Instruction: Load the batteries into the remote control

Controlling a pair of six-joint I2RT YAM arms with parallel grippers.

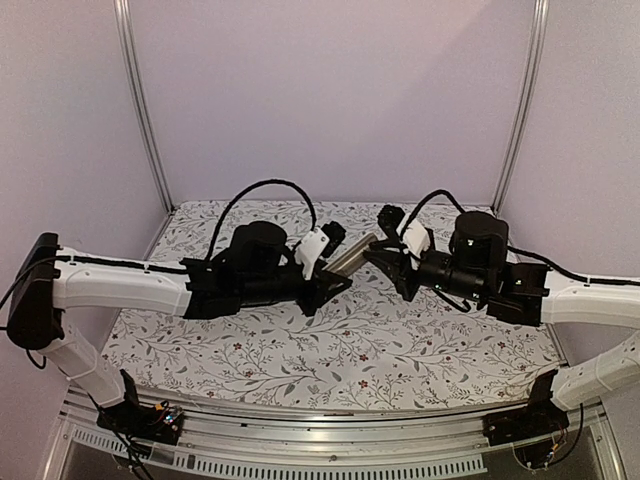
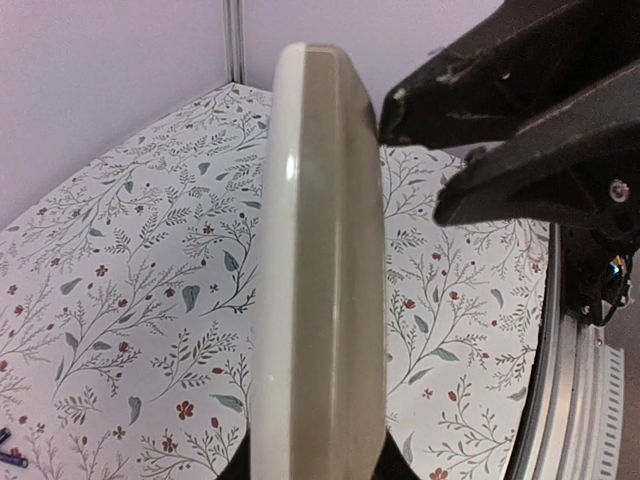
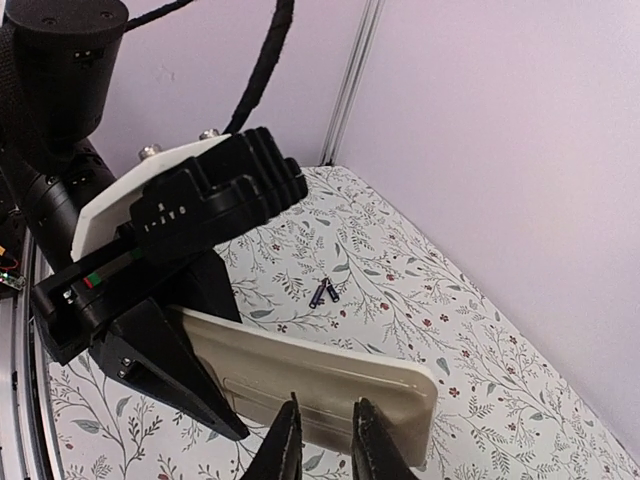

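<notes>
A pale beige remote control (image 1: 350,257) is held tilted above the table, with my left gripper (image 1: 331,287) shut around one end. In the left wrist view, the remote (image 2: 325,260) fills the middle, edge-on. My right gripper is partly open at the remote's free end, its dark fingers (image 3: 288,445) apart and part of the remote visible between them. Whether they touch the remote (image 3: 320,375) is hard to tell. Two small dark batteries (image 3: 318,294) appear to lie on the table beyond. The inside of the battery compartment does not show clearly.
Both arms face each other closely over the middle of the table. The floral tabletop (image 1: 270,360) is clear in front. Pale walls (image 1: 330,100) enclose the back and sides, and a metal rail (image 1: 320,432) runs along the front edge.
</notes>
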